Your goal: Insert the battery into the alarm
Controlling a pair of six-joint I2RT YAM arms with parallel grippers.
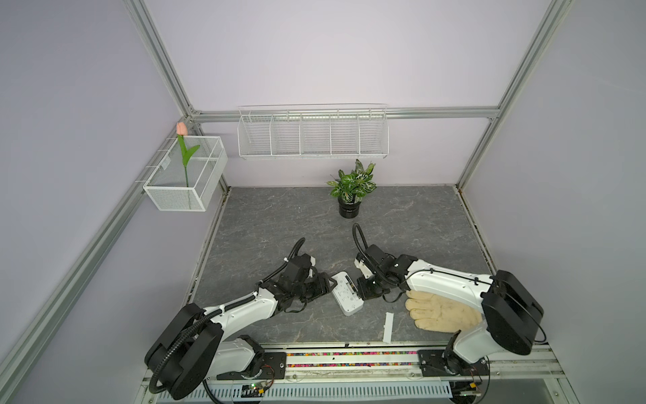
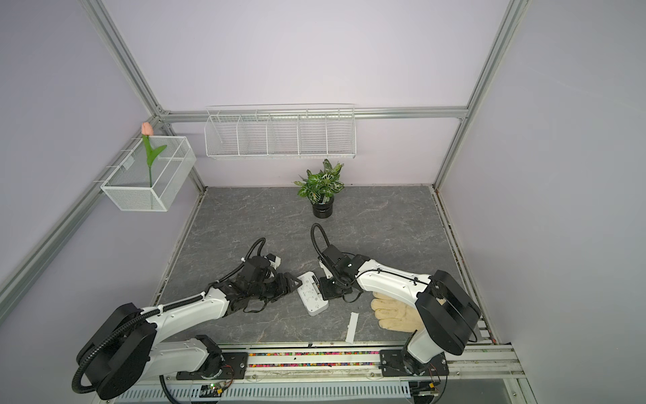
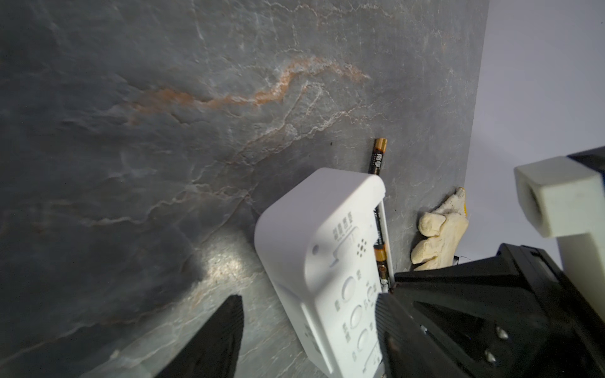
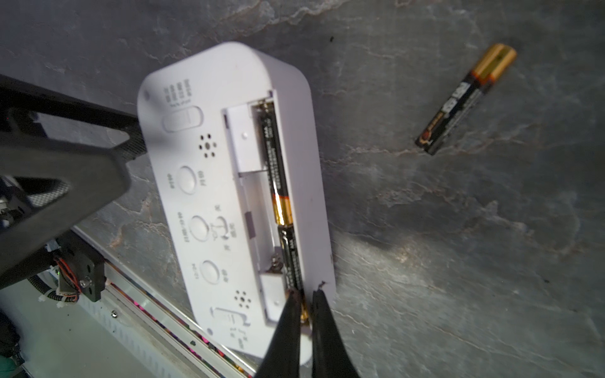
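Observation:
The white alarm (image 4: 189,157) lies on the table between both grippers, its battery slot holding batteries (image 4: 271,157) end to end along one side. A loose gold-and-black battery lies on the table beside it, also behind the alarm in the left wrist view. My left gripper stands open at the alarm's near side, its fingertips either side of the body's edge. My right gripper is over the lower end of the battery slot, fingertips close together; whether anything is between them is unclear.
A tan glove (image 1: 437,309) lies right, under the right arm, with a white strip (image 1: 388,327) nearby. A potted plant (image 1: 349,188) stands at the back. Wire baskets (image 1: 313,134) hang on the walls. The back of the table is clear except for the potted plant.

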